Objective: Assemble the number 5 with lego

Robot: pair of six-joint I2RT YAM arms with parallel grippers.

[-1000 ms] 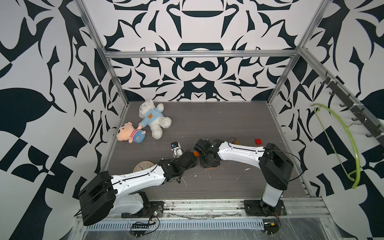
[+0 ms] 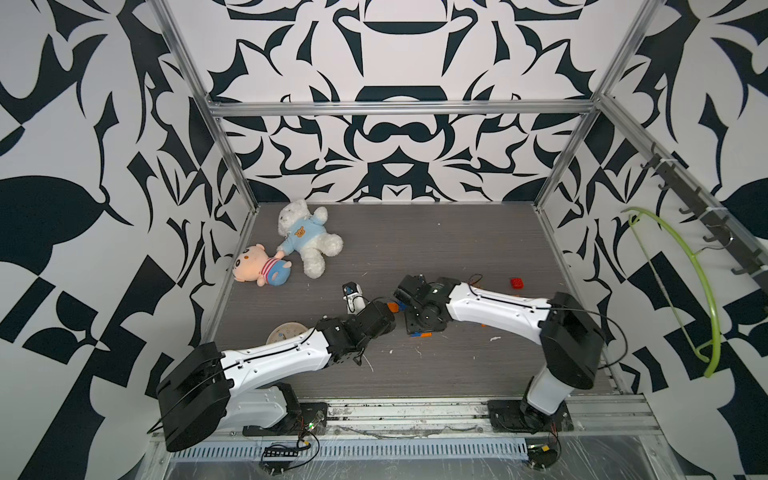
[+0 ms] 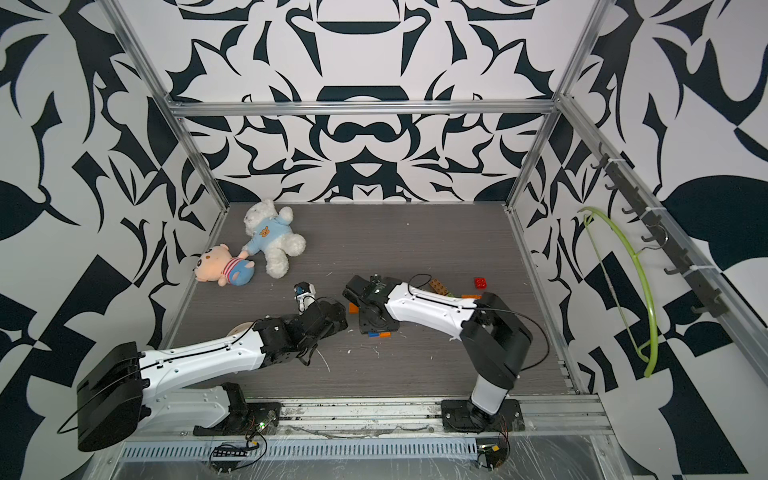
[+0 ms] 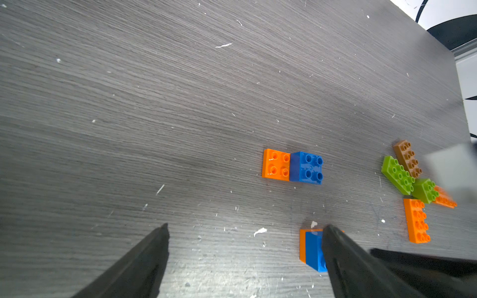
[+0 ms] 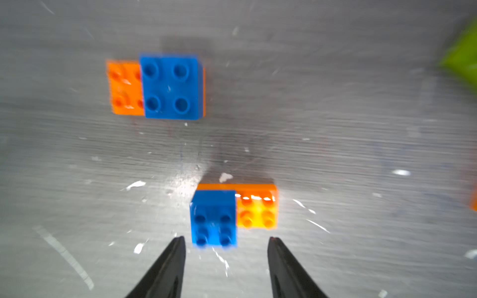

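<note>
In the right wrist view, an orange brick lies flat with a blue brick stacked on its right part. Nearer the fingers is a second pair: a blue brick on the left part of an orange brick. My right gripper stands open just short of this second pair, with nothing held. In the left wrist view the first pair shows as orange and blue bricks; a finger partly hides the second blue brick. My left gripper is open and empty.
Loose bricks lie to the right: green, brown and orange. A red brick sits farther right. A white bear and a pink doll occupy the back left. The back middle of the table is bare.
My right arm has shifted slightly right in the last second, revealing some blue and more orange beneath it. The left arm has stayed still.
</note>
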